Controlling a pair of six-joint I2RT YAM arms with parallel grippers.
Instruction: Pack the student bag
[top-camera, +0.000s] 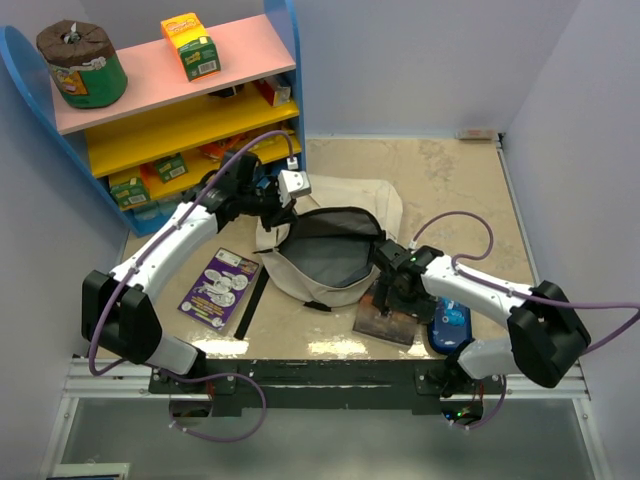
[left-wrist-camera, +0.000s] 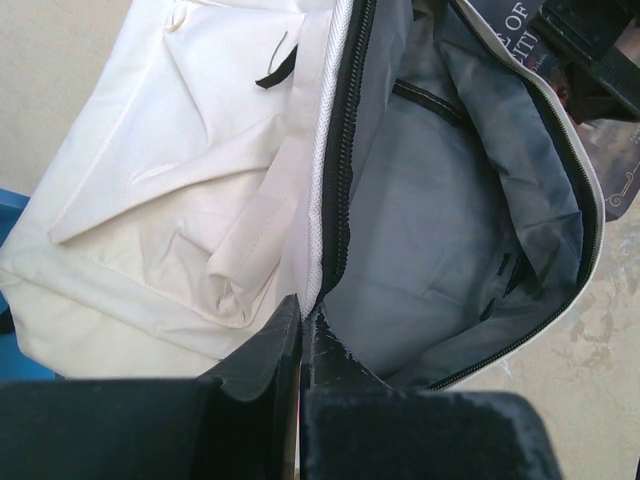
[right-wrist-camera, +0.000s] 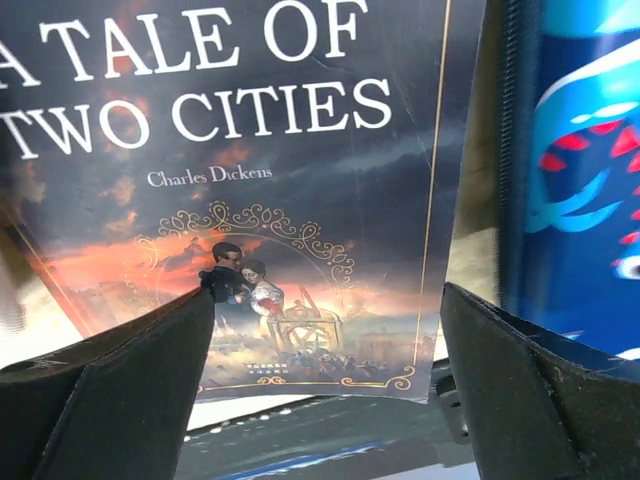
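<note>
A cream student bag (top-camera: 300, 275) lies open at the table's centre, grey lining showing. My left gripper is shut on the bag's zipped edge, holding it raised in the left wrist view. My right gripper is open just above a book, "A Tale of Two Cities" (right-wrist-camera: 300, 170), lying right of the bag. A blue case with a cartoon print (right-wrist-camera: 575, 190) lies beside the book. A purple workbook (top-camera: 218, 287) lies left of the bag, next to a black strap.
A blue shelf unit with yellow shelves (top-camera: 170, 130) holding boxes stands at the back left. The back right of the table (top-camera: 460, 185) is clear. A wall bounds the right side.
</note>
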